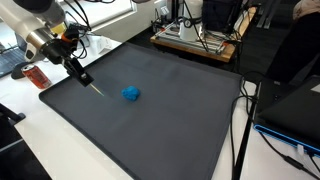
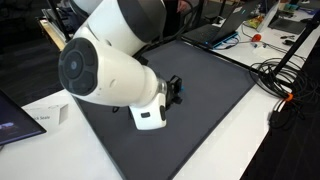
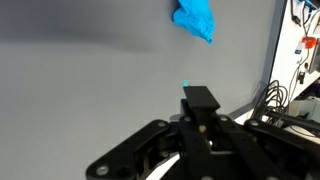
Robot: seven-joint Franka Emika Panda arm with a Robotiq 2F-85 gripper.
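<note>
My gripper point(image 1: 86, 79) is over the left part of the dark grey board point(image 1: 150, 142), shut on a thin pale stick point(image 1: 97, 90) that slants down to the right. In the wrist view the gripper shows at the bottom; a small teal spot point(image 3: 185, 83) sits just ahead of its fingertips, perhaps the stick's end. A crumpled blue cloth-like piece point(image 1: 130, 93) lies on the board to the right of the stick, apart from it. That blue piece point(image 3: 195, 17) is at the top of the wrist view. The white arm hides most of the gripper in exterior view 2.
A red can point(image 1: 36, 76) stands by the board's left corner. Black cables point(image 2: 278, 80) lie past the board's edge, and a dark laptop point(image 1: 290, 110) is at the right. Most of the board is bare.
</note>
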